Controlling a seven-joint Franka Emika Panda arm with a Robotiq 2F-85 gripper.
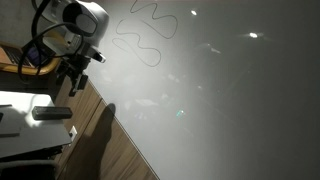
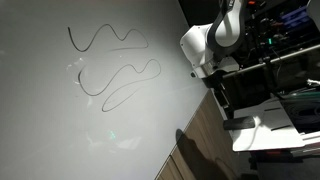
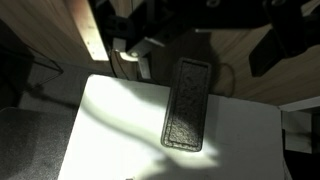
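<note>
A dark, rectangular block that looks like a board eraser (image 3: 186, 106) lies flat on a white surface (image 3: 110, 135) in the wrist view. My gripper is open above it with its fingers spread, and nothing shows between them. From the first exterior view, the gripper (image 1: 76, 84) is up and to the right of the eraser (image 1: 52, 113), apart from it. The second exterior view has the gripper (image 2: 222, 92) just above and left of the eraser (image 2: 240, 123). A large whiteboard (image 1: 220, 100) carries dark wavy lines (image 2: 120, 83).
A wooden surface runs between the white surface and the whiteboard's lower edge. Dark cables (image 2: 305, 95) and equipment crowd the area behind the arm. The whiteboard is bare apart from the lines and some glare.
</note>
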